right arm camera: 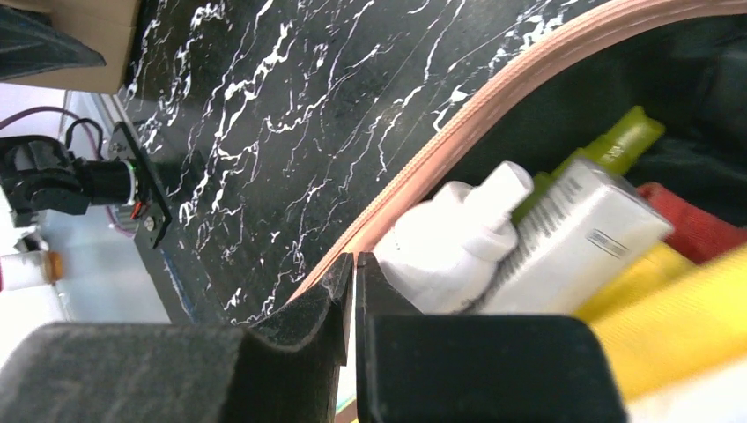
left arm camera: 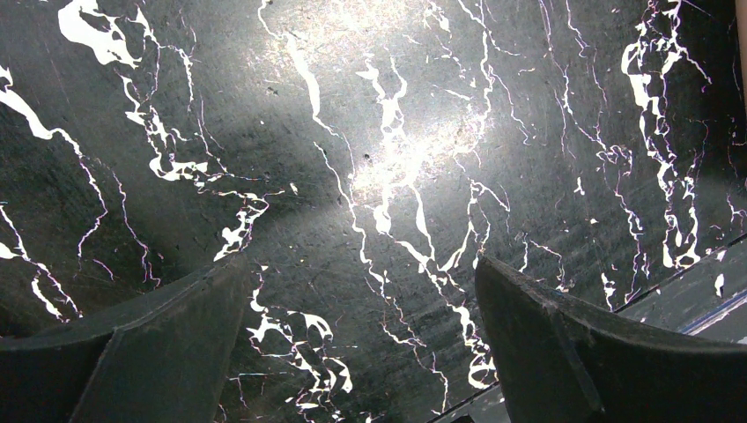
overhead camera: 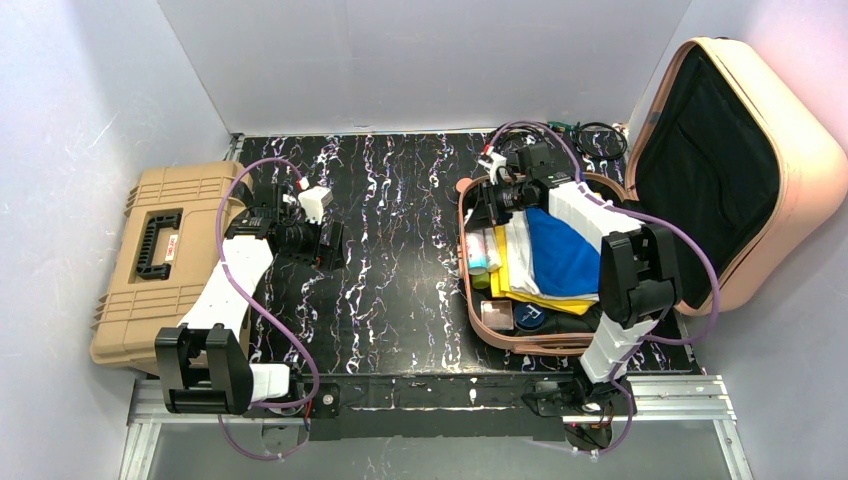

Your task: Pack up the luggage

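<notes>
The pink suitcase [overhead camera: 545, 345] stands open on the right, its lid [overhead camera: 810, 170] leaning back. Folded blue cloth [overhead camera: 560, 255] lies inside over white and yellow cloth. Along the left wall are a white bottle [right arm camera: 445, 251], a white box [right arm camera: 577, 233] and something green [right arm camera: 630, 141]. My right gripper is low over that left edge, fingertips nearly touching, right beside the bottle. A pale strip shows between the fingers farther down; I cannot tell what it is. Over the bare table, my left gripper is open and empty.
A tan hard case [overhead camera: 195, 210] rests at the far left. A clear box [overhead camera: 496, 315] and a round blue tin [overhead camera: 530, 317] sit at the suitcase's front. Black cables [overhead camera: 600, 140] lie behind it. The marbled table [overhead camera: 400, 250] between case and suitcase is bare.
</notes>
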